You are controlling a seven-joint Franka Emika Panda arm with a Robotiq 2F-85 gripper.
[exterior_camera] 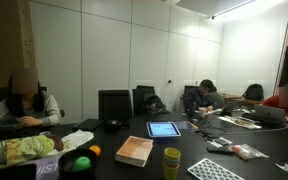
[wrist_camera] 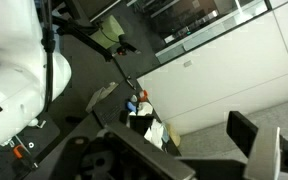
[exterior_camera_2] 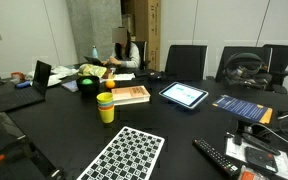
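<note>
Tilted away from the table, my gripper stands open in the wrist view, with a wide empty gap between its dark fingers. Neither exterior view shows its fingers. On the black table are a yellow and green stack of cups [exterior_camera_2: 106, 108], an orange-covered book [exterior_camera_2: 132, 95] and a tablet with a lit screen [exterior_camera_2: 183, 95]. A dotted white board [exterior_camera_2: 124, 155] lies in front of the cups. Near the book, a small orange item [exterior_camera: 95, 150] sits beside a dark bowl [exterior_camera: 81, 174] with something green in it.
A black remote [exterior_camera_2: 216, 157], cables and small packets occupy the table's right side. A patterned bag [exterior_camera: 19, 150] lies at the left. People sit around the far edges, among chairs [exterior_camera: 114, 105]. Bare table shows between the board and the remote.
</note>
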